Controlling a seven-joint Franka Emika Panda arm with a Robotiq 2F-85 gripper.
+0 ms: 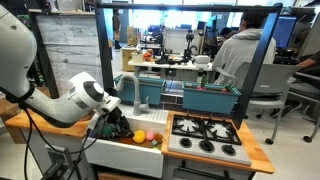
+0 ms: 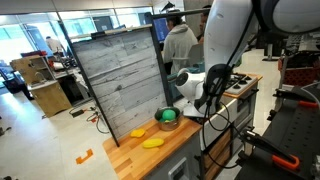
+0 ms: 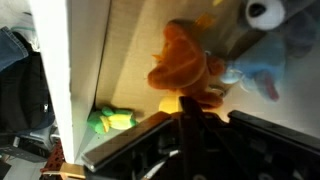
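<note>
My gripper reaches down into the white sink (image 1: 130, 158). It is shut, and nothing shows between its fingers. In the wrist view an orange soft toy (image 3: 180, 62) lies just beyond the fingertips, with something yellow (image 3: 170, 103) beside them. To the right is a light blue toy (image 3: 262, 68). A green and yellow toy (image 3: 110, 120) lies near the sink wall at the left. From exterior view 1, the yellow ball-like item (image 1: 140, 136) sits right of the gripper; the fingertips are hard to make out there.
A faucet (image 1: 140, 92) stands behind the sink. Right of it is a stove (image 1: 208, 135) on the wooden counter. Blue bins (image 1: 208, 98) hang at the back. On the counter's other side are a pot (image 2: 168, 120) and two yellow items (image 2: 153, 143).
</note>
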